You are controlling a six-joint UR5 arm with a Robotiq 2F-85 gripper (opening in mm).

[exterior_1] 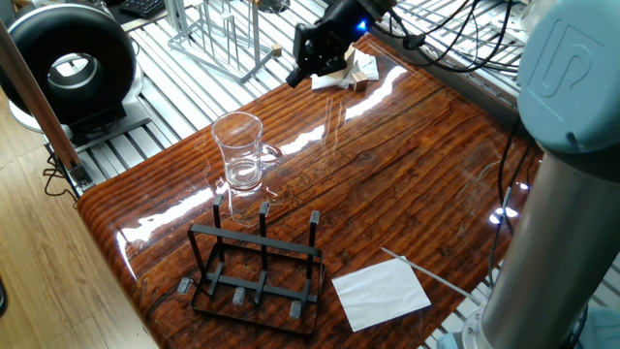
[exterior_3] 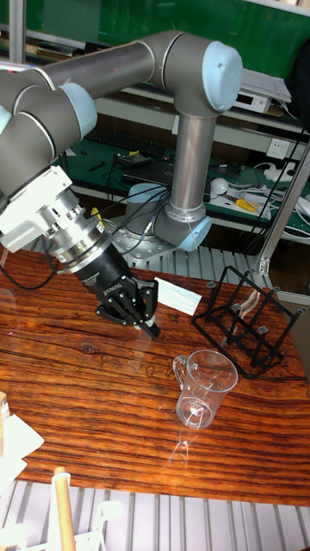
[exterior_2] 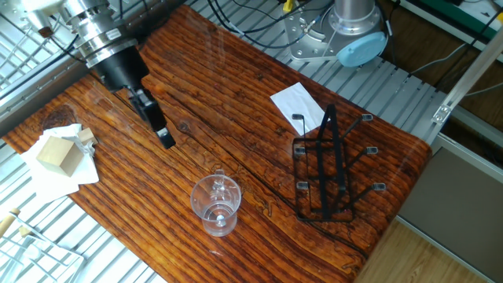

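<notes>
A clear glass mug [exterior_1: 240, 153] stands upright on the glossy wooden table, its handle toward the robot's side in the third exterior view. Near the table's end stands a black wire rack [exterior_2: 324, 169] with several upright prongs; nothing hangs on it. My gripper [exterior_3: 151, 329] is in the air, tilted down, to the left of the mug [exterior_3: 207, 386] and apart from it in that view. Its fingers come together at a single tip in all three views, so it looks shut, with nothing visible between them. From the second exterior view, the gripper [exterior_2: 163, 138] is up and left of the mug.
A white sheet [exterior_1: 382, 294] lies beside the rack. Wooden blocks [exterior_2: 60, 156] rest on white paper at the opposite end. A metal rack [exterior_1: 228, 44] stands off the table. Mid-table is clear.
</notes>
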